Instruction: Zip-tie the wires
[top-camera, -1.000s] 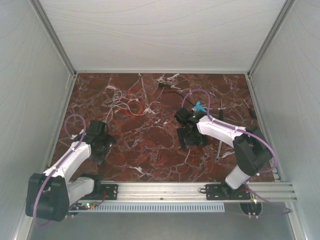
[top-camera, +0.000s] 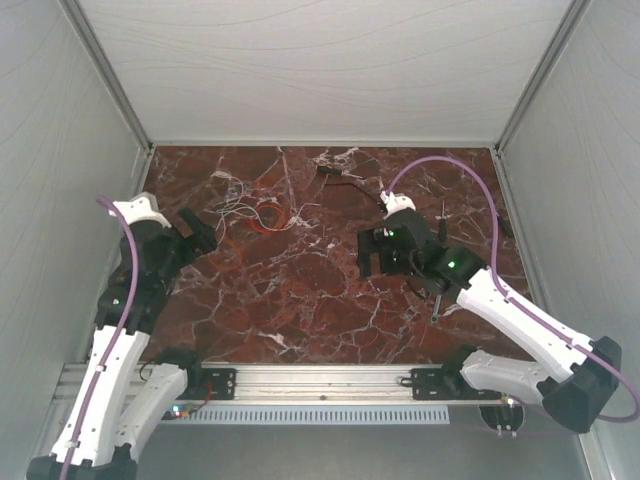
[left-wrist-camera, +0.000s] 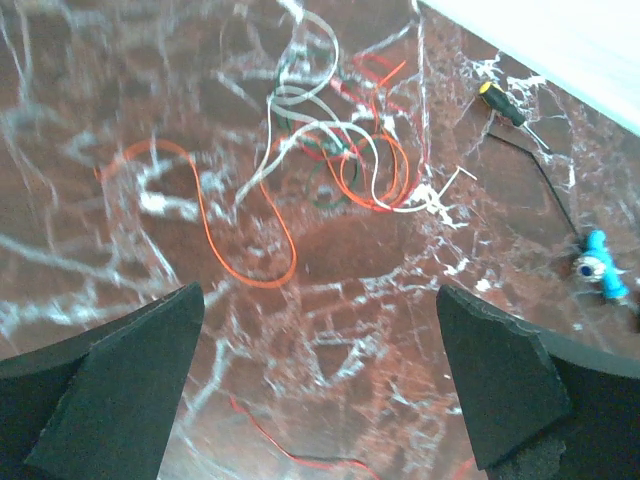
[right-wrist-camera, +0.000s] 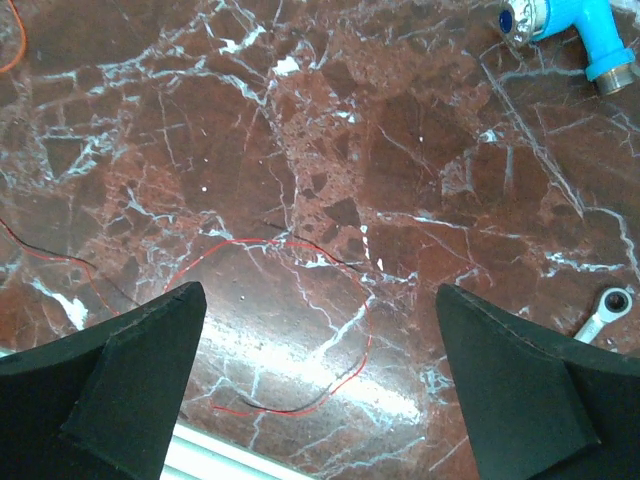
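Note:
A tangle of white, orange, red and green wires (top-camera: 255, 215) lies on the marble table toward the back left, seen also as loops (left-wrist-camera: 340, 150) in the left wrist view. My left gripper (top-camera: 200, 225) hangs open just left of the tangle, nothing between its fingers. My right gripper (top-camera: 375, 250) is open over the right half of the table; below it a thin red and black wire (right-wrist-camera: 330, 255) curves on the marble. I cannot make out a zip tie for certain.
A screwdriver (left-wrist-camera: 500, 100) lies at the back. A blue fitting (right-wrist-camera: 585, 30) and a wrench (right-wrist-camera: 600, 312) lie on the right side. The middle of the table is fairly clear. Walls enclose the back and sides.
Both arms have risen and moved toward the back of the table; the left gripper now points toward the tangle. The wires look unchanged.

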